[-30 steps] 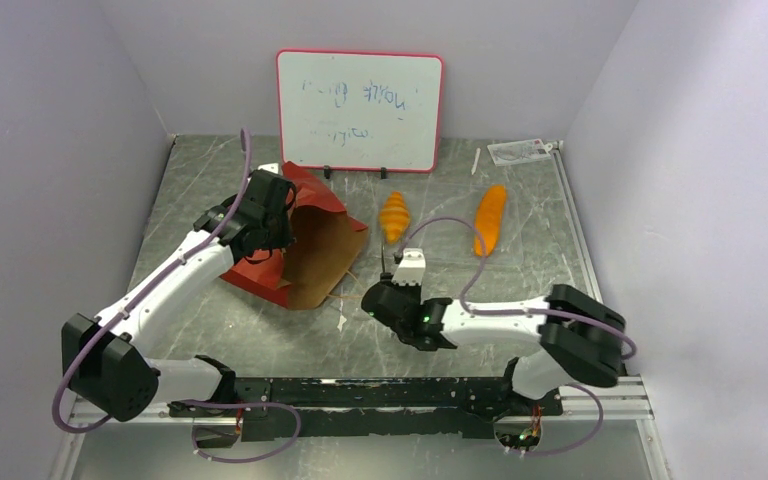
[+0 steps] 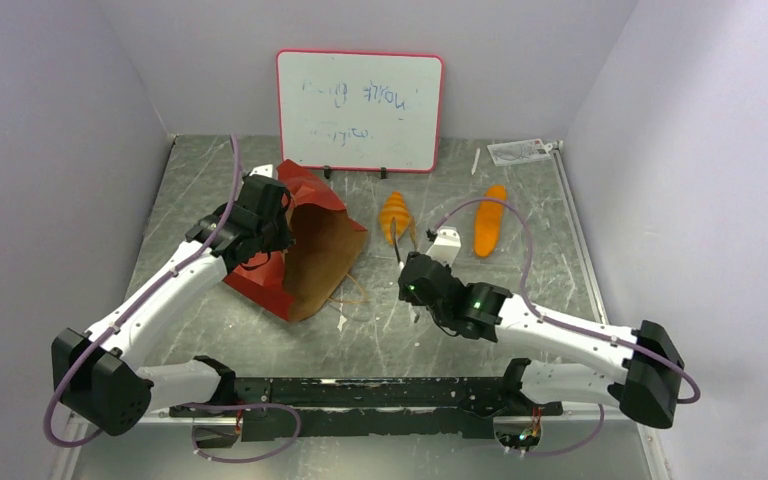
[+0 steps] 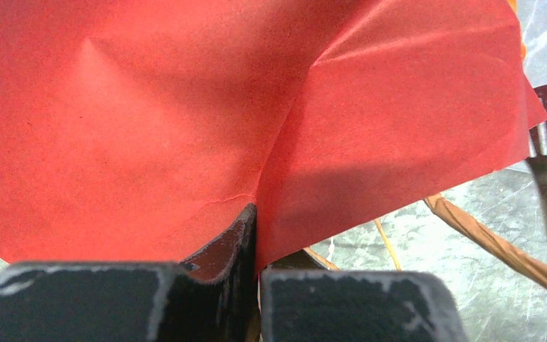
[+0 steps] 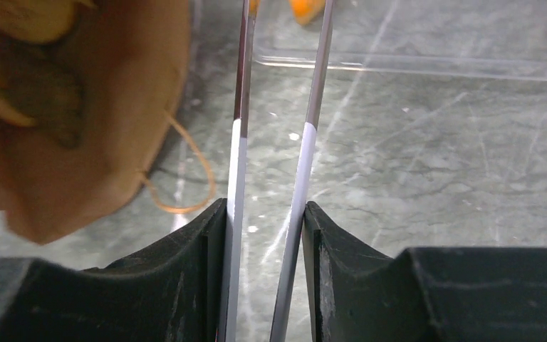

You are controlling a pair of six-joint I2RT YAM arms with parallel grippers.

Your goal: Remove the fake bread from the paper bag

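The paper bag point(image 2: 325, 255), red outside and brown inside, lies on its side with its mouth toward the right. My left gripper is shut on a fold of its red paper. Metal tongs point(image 4: 236, 160) stand between the fingers of my right gripper, their two arms slightly spread and their tips empty. Inside the bag, in the right wrist view, blurred bread pieces point(image 4: 35, 18) show at the upper left. An orange croissant-shaped bread point(image 2: 394, 212) and a long orange loaf point(image 2: 489, 225) lie outside, right of the bag.
A whiteboard point(image 2: 360, 110) stands at the back. The bag's twisted handle point(image 4: 203, 167) loops out onto the table near its mouth. A clear plastic edge point(image 4: 413, 68) crosses the far table. Bare table point(image 2: 350, 340) lies in front, between the arms.
My right arm has swung to the right, carrying the tongs away from the bag's mouth, and the tongs' arms have spread. The left arm and bag have shifted only slightly.
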